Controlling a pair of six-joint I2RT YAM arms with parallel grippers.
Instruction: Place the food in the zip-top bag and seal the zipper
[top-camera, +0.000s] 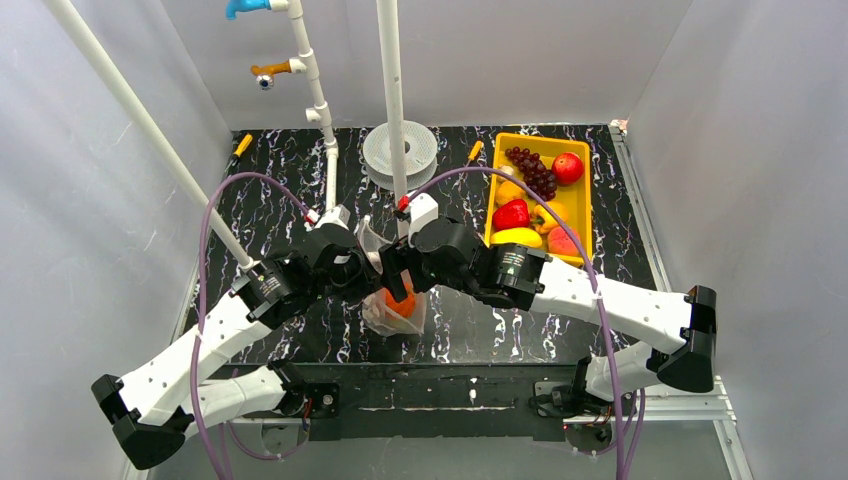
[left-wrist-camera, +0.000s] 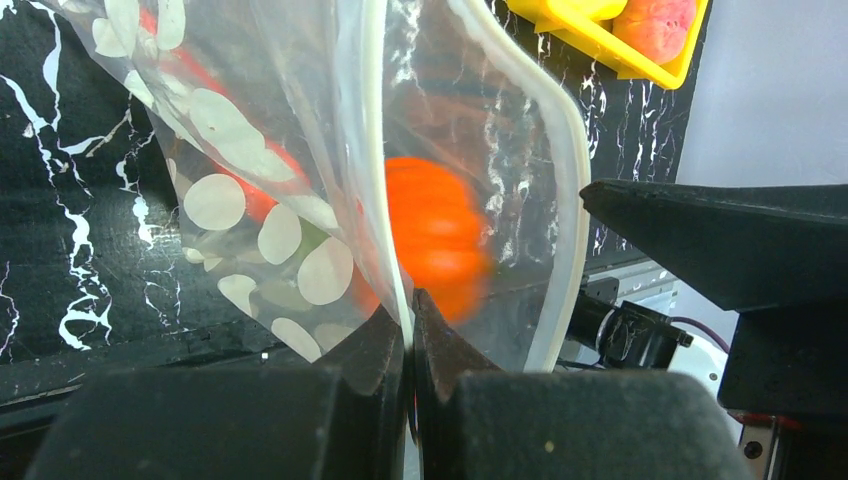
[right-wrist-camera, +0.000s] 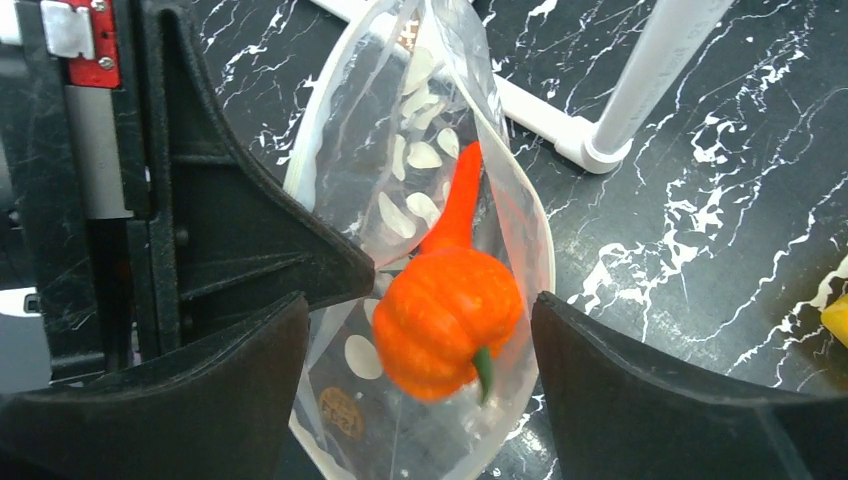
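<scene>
The clear zip top bag with white dots stands with its mouth spread wide. My left gripper is shut on one rim of that mouth. An orange pumpkin with a green stem is within the bag's mouth, blurred in the left wrist view. Beyond it in the bag lies a long red-orange item. My right gripper is open over the mouth, its fingers apart on either side of the pumpkin and not touching it. In the top view both grippers meet closely above the bag and hide part of it.
A yellow tray of fruit and vegetables stands to the right. Behind the bag are a white spool and an upright white pipe. The dark marbled counter is otherwise free to the right of the bag.
</scene>
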